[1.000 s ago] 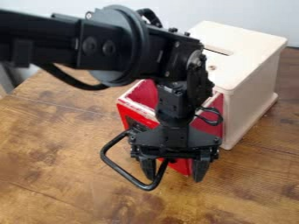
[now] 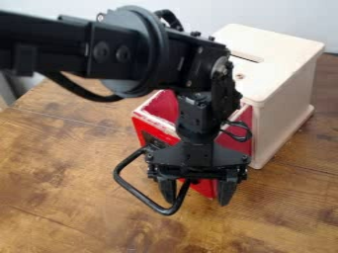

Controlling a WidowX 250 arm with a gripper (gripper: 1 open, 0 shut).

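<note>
A black robot arm reaches down from the upper left to its gripper [image 2: 197, 186], which hangs low over the front of a red box [image 2: 156, 124] with white worn edges. The two dark fingers point downward, one on either side of a red part of the box. Whether they touch or hold it cannot be told, as the gripper's body hides much of the box.
A pale wooden box [image 2: 284, 94] with a slot in its top stands behind and to the right, against the red box. The brown wooden table [image 2: 73, 178] is clear at the left and front.
</note>
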